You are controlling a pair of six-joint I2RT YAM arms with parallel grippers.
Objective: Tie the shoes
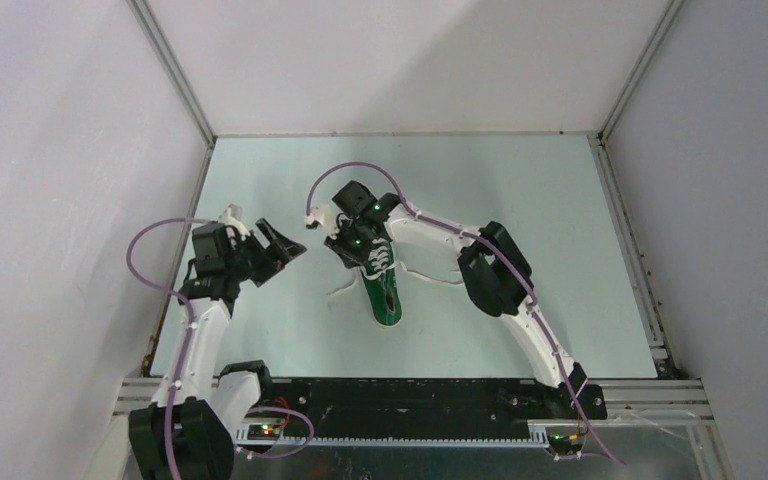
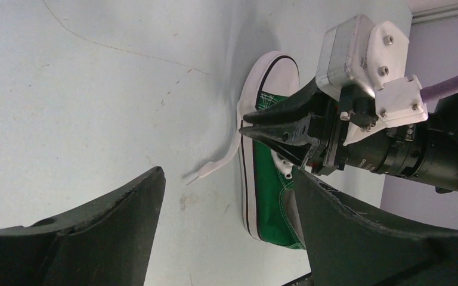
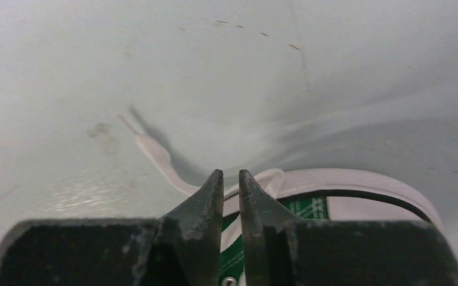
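Note:
A green sneaker (image 1: 384, 303) with white laces lies mid-table, its toe partly under the right arm. My right gripper is low over the shoe's toe-side edge, fingertips near a lace; in the right wrist view its fingertips (image 3: 231, 176) are close together, and I cannot tell whether they hold the lace. A loose lace end (image 3: 155, 152) lies on the table beside the shoe. My left gripper stands open to the left of the shoe, facing it, with nothing between its fingers.
The pale table (image 1: 540, 200) is clear at the back and right. Walls (image 1: 90, 150) enclose the workspace, and the arms' bases sit along the front rail.

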